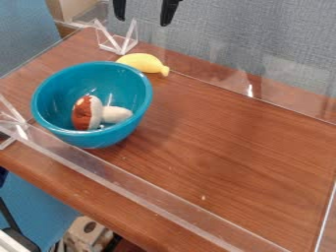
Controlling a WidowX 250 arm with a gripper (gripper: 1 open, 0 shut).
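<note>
My gripper [143,14] is high at the top edge of the camera view, its two dark fingers apart with nothing between them; the rest of it is out of frame. Below it a yellow object [141,63], narrowing at one end, lies on the wooden table [237,157] behind a teal bowl [92,137]. Inside the bowl is a toy mushroom with an orange-and-white cap [86,110] and a pale rounded stem [114,114].
Clear plastic barriers edge the table, with clear brackets [116,41] at the back left. The right and middle of the tabletop are bare. A grey wall stands behind.
</note>
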